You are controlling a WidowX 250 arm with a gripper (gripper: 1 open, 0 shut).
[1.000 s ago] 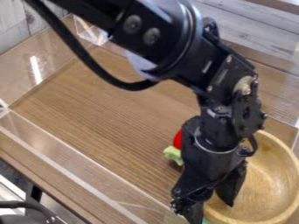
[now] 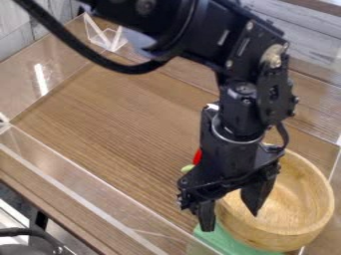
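My gripper (image 2: 229, 203) is over the left part of a yellow bowl (image 2: 304, 209) at the lower right, its fingers open and pointing down. A green object (image 2: 240, 242) lies beside and partly beneath the bowl at the bottom edge. A small red thing (image 2: 196, 157) shows behind the gripper, mostly hidden by it.
The wooden table (image 2: 107, 120) is clear across its left and middle. A transparent object (image 2: 107, 30) stands at the far top left. A pale wall runs along the back, and the table's front edge is at the lower left.
The gripper and arm have risen and shifted slightly left from one second ago. More of the green object shows at the bottom.
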